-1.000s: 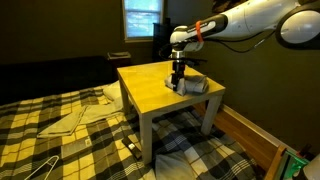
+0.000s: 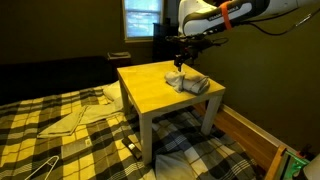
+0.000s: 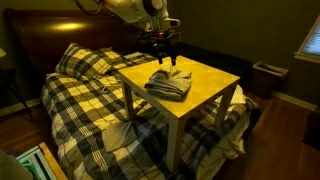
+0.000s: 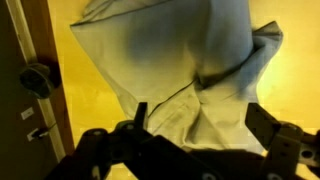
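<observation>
A grey cloth [image 2: 188,82] lies bunched and partly folded on the pale table [image 2: 143,90], close to one edge. In the second exterior view the same cloth [image 3: 169,83] rests in a loose heap. My gripper [image 2: 182,64] hangs above the cloth, clear of it. From the wrist, the cloth [image 4: 150,50] fills the middle, with creases and a turned-over corner. The fingers of my gripper are wide apart, one finger on either side of the frame's lower part, and hold nothing.
The table stands on a bed with a checked blanket [image 2: 35,135]. Other cloths [image 2: 65,122] lie on the blanket. Bare tabletop [image 3: 215,83] shows around the grey cloth. A window [image 2: 142,18] is at the back.
A second ago my gripper was down at the cloth. It has risen and now stands above it, apart from it. The cloth stays on the table.
</observation>
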